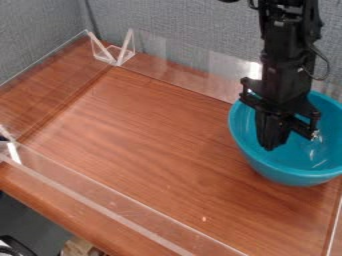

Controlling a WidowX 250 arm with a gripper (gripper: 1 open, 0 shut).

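Observation:
A black robot gripper [274, 134] reaches down from the top right into a turquoise bowl [287, 173] at the right side of the wooden table. Its fingertips are low inside the bowl and look shut; whether anything is between them cannot be made out. A small clear or shiny patch shows inside the bowl right of the fingers, too unclear to name.
The wooden table top [134, 150] is bare to the left, edged by clear low walls. A clear plastic bracket [112, 50] stands at the back left corner. Grey walls rise behind, and a dark gap lies at the lower left.

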